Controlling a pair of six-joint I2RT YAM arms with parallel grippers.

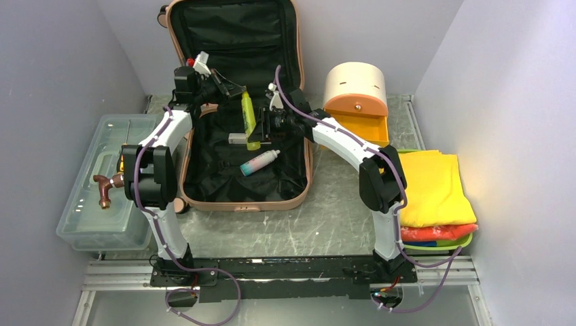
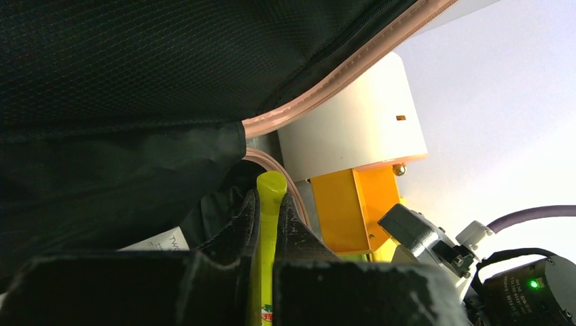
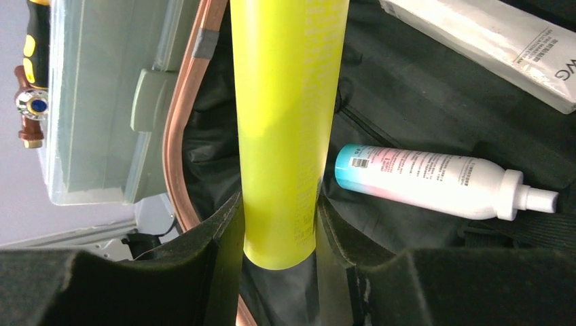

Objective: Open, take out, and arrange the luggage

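A yellow-green bottle (image 1: 248,115) hangs upright over the open suitcase (image 1: 246,204). My left gripper (image 1: 241,91) is shut on its top end, seen in the left wrist view. My right gripper is at the bottle's (image 3: 285,115) lower end, fingers on either side; whether they grip it I cannot tell. Below, inside the suitcase, lie a white and teal spray bottle (image 3: 421,176) and a pale box (image 3: 475,41) with printed labels.
A clear bin (image 1: 88,210) with a brown faucet and a tool on it stands at left. At right are a cream cabinet (image 1: 354,81) with open yellow drawer and a green basket (image 1: 438,248) of folded cloths. The worktop before the suitcase is clear.
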